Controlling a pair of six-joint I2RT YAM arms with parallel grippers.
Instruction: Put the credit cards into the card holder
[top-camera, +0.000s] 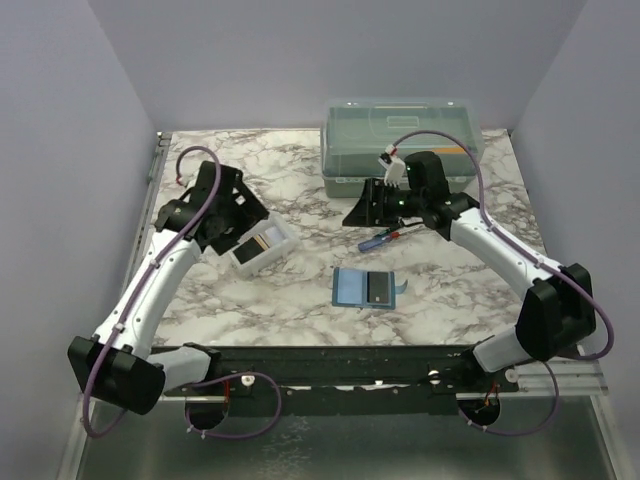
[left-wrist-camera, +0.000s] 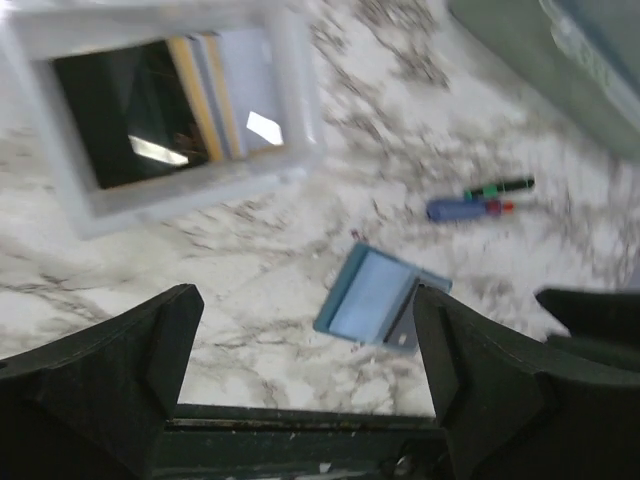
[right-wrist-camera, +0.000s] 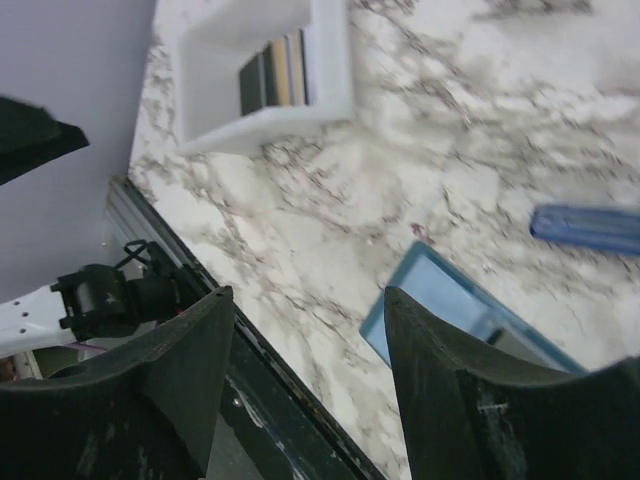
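Note:
A white tray (top-camera: 262, 266) at left holds cards (left-wrist-camera: 130, 115) in dark and tan colours. Lower center on the table lies the blue card holder (top-camera: 349, 286), a dark card (top-camera: 378, 287) in its right half. My left gripper stands open above the tray area, nothing between its fingers. My right gripper is open and empty, raised above the table to the upper right of the holder.
A large translucent green box (top-camera: 400, 140) stands at the back. Blue and green pen-like items (top-camera: 380, 241) lie behind the holder. The table's front is mostly clear.

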